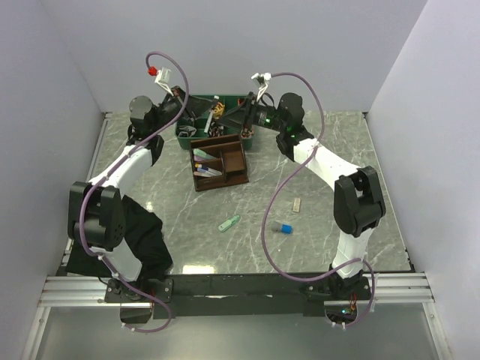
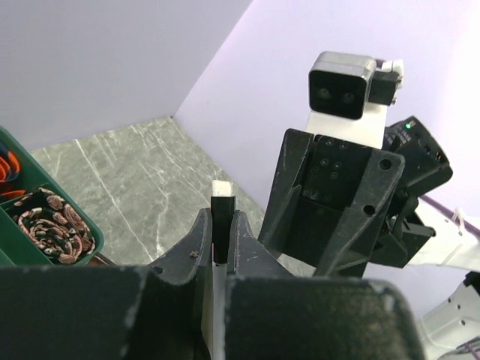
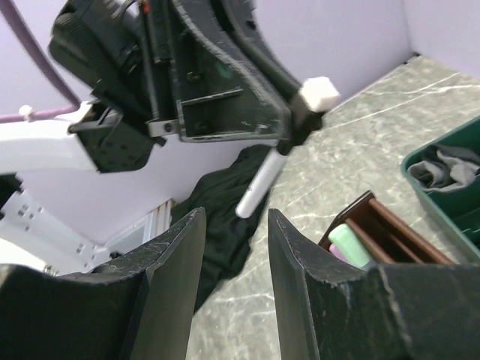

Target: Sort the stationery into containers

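Note:
My left gripper is shut on a white correction-pen-like stick (image 3: 261, 181) with a black band and a white tip. In the top view the stick (image 1: 210, 121) hangs over the green bin. Facing it from the right, my right gripper stands open with nothing between its fingers; the stick's lower end lies just beyond them in the right wrist view. A brown wooden organizer (image 1: 235, 162) holds several markers (image 1: 206, 170) in its left compartments. On the table lie a green bottle-shaped item (image 1: 229, 223), a blue-capped item (image 1: 283, 228) and a small pale block (image 1: 297, 205).
Behind the organizer stands the green divided bin (image 1: 184, 142) with coiled cords and cloths, partly covered by both grippers. A black cloth (image 1: 135, 240) lies at the front left. The table's right side (image 1: 349, 142) is free behind the right arm.

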